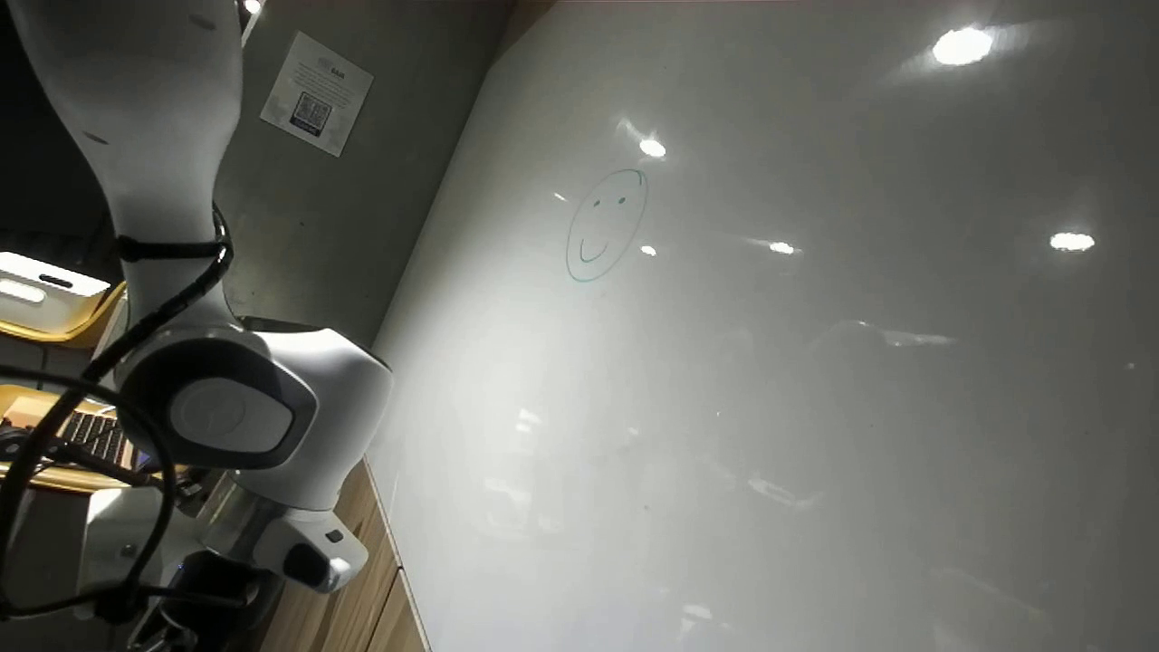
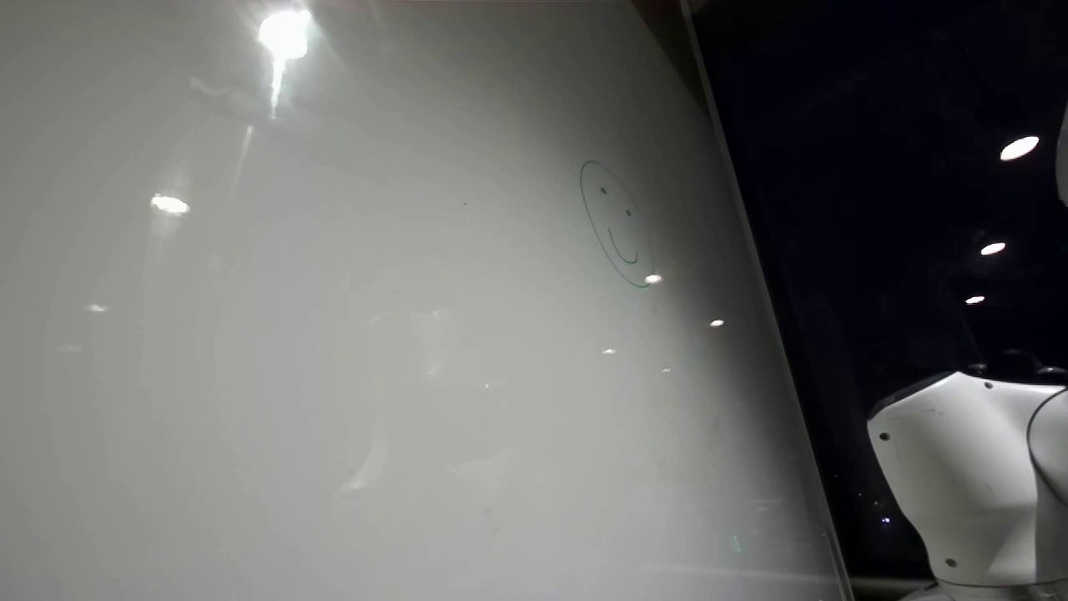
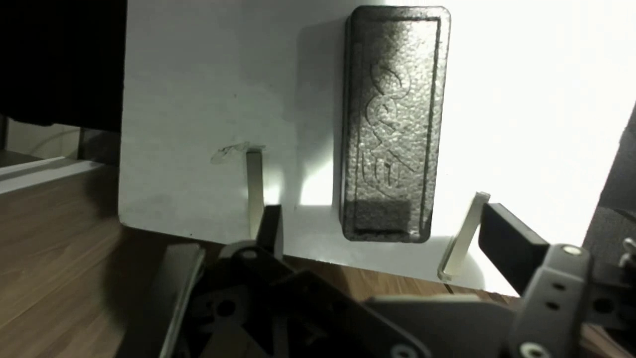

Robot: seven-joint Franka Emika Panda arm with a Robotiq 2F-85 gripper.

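Note:
In the wrist view, a dark block (image 3: 393,119) with raised lettering, perhaps a whiteboard eraser, lies lengthwise on a white panel (image 3: 179,107). My gripper is open, its fingers standing wide apart on either side of the block's near end. No contact between fingers and block shows. A green smiley face (image 1: 606,226) is drawn on the whiteboard (image 1: 815,435), and the same smiley (image 2: 618,222) appears in exterior view 2. Neither exterior view shows the block; in exterior view 1 the gripper is at the bottom left, dark and partly cut off.
Two pale upright strips, a left strip (image 3: 255,185) and a right strip (image 3: 468,235), stand at the panel's near side. Wooden flooring or furniture (image 3: 53,238) lies beyond its edge. A printed sheet (image 1: 317,94) hangs on the grey wall. Cables loop around the arm.

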